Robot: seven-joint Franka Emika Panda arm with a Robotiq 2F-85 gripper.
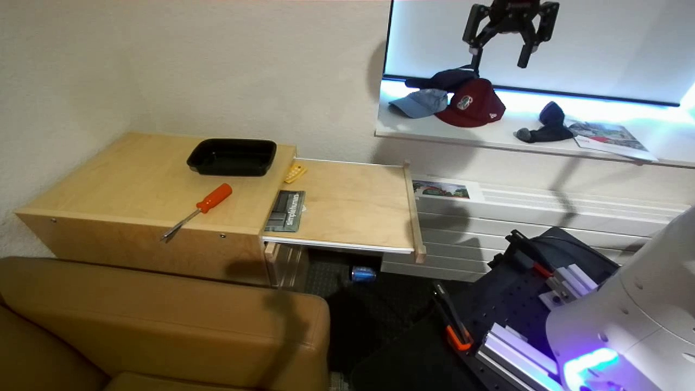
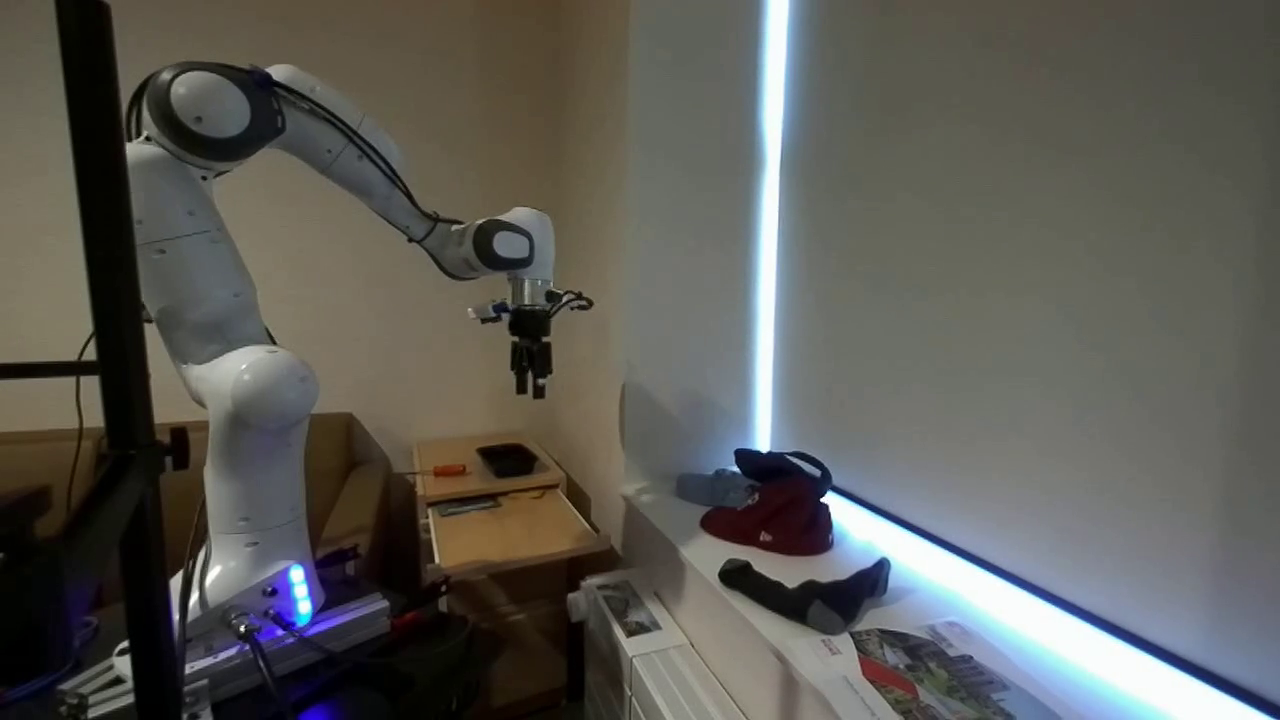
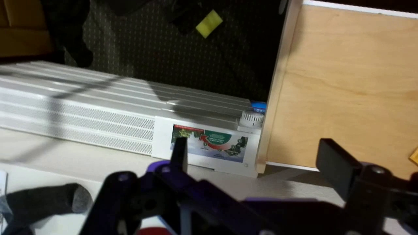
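My gripper (image 1: 500, 60) is open, high above the windowsill, with nothing between its fingers. In exterior view 1 it overlaps the caps but hangs well above them, as exterior view 2 confirms. On the sill sit a maroon cap (image 1: 470, 104), a light blue cap (image 1: 418, 103) and a dark cap (image 1: 449, 79) behind them. A dark grey sock (image 2: 806, 594) lies farther along the sill. In the wrist view the two fingers stand wide apart, with the radiator and the open drawer (image 3: 352, 86) far below.
A black tray (image 1: 232, 157) and an orange-handled screwdriver (image 1: 212, 199) rest on the wooden cabinet (image 1: 117, 176). The pulled-out drawer holds a grey booklet (image 1: 285, 210) and a yellow item (image 1: 295, 172). Printed sheets (image 1: 612, 138) lie at the sill's right. Most of the drawer is bare.
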